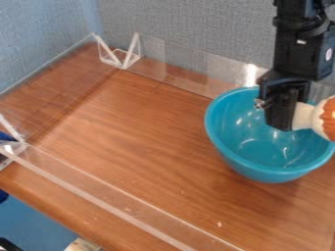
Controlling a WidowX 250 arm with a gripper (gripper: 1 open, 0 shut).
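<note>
My black gripper (pixel 284 110) hangs over the right part of the cyan bowl (pixel 240 147), its fingers reaching down inside the rim. A white cylindrical object with an orange pattern (pixel 324 120) sits at the gripper's right side, partly out of frame. It appears to be at the fingers, but whether they are shut on it is hard to tell.
The bowl stands on a wooden table (pixel 131 137) bordered by clear plastic strips and white brackets (pixel 118 57). The left and middle of the table are clear. A grey wall rises behind; a dark blue object lies at the left edge.
</note>
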